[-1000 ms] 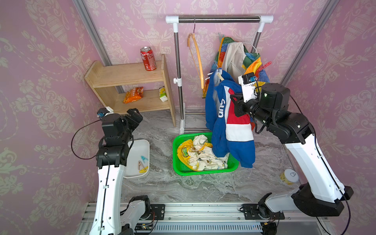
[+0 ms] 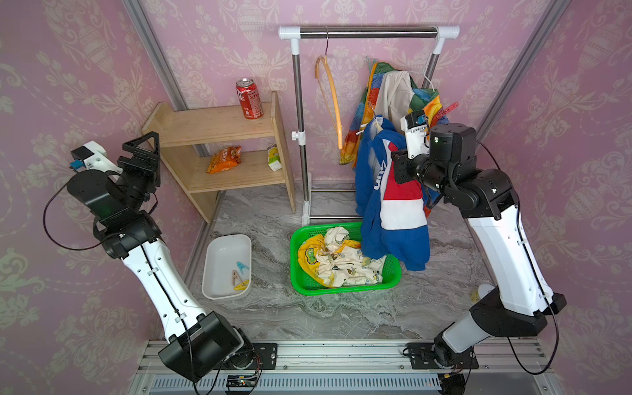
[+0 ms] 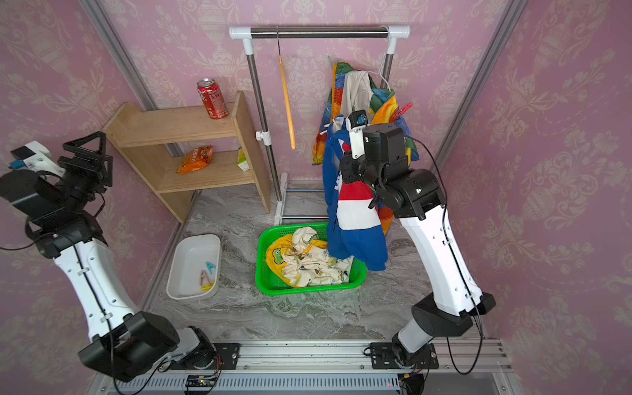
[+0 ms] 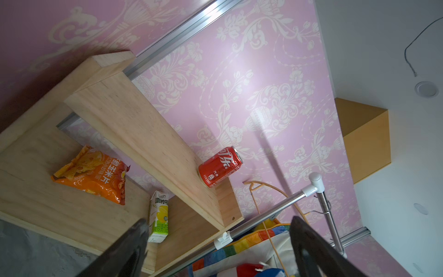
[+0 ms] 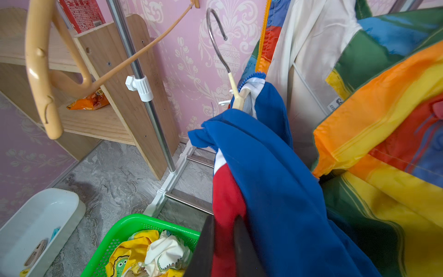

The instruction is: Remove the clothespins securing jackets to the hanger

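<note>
My right gripper is shut on the blue, red and white jacket (image 5: 281, 184), holding it up in front of the rail. This jacket's hanger (image 5: 234, 90) has its hook free in the air. A small white piece (image 5: 224, 102), perhaps a clothespin, sticks out by the hanger's neck. A red clothespin (image 2: 449, 108) shows at the rainbow jacket (image 2: 360, 131) behind. Several clothespins, among them a blue one (image 2: 243, 267) and a yellow one (image 2: 241, 285), lie in the white tray (image 2: 210, 263). My left gripper stands open and empty beside the shelf.
An empty orange hanger (image 2: 333, 98) hangs from the metal rail (image 2: 375, 31). A green basket (image 2: 296, 279) with clothes stands below the jacket. On the wooden shelf (image 2: 191, 128) are a red can (image 2: 249, 98), an orange snack bag (image 2: 224, 160) and a small carton. Floor between tray and basket is clear.
My left arm has swung up and to the left, away from the tray. My right gripper and the held jacket have shifted slightly back and to the right.
</note>
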